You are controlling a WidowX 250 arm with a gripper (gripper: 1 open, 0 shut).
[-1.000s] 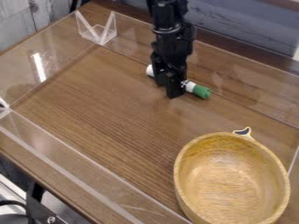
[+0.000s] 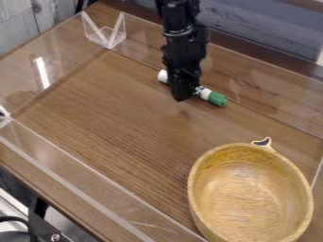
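A black robot gripper (image 2: pixel 182 90) reaches down from the top centre, its fingertips low over a white cylindrical object with a green end (image 2: pixel 213 98) lying on the wooden table. The gripper is around or just in front of the object's middle; whether its fingers touch or hold it is hard to tell, as the dark fingers overlap.
A large yellow bowl (image 2: pixel 250 194) fills the lower right, with a small dark item (image 2: pixel 262 142) with a pale edge just behind it. A clear plastic piece (image 2: pixel 105 30) stands at the back left. The left and middle of the table are otherwise bare.
The gripper has shifted slightly and its fingers appear less spread than a second ago. The white-and-green object stays in about the same place.
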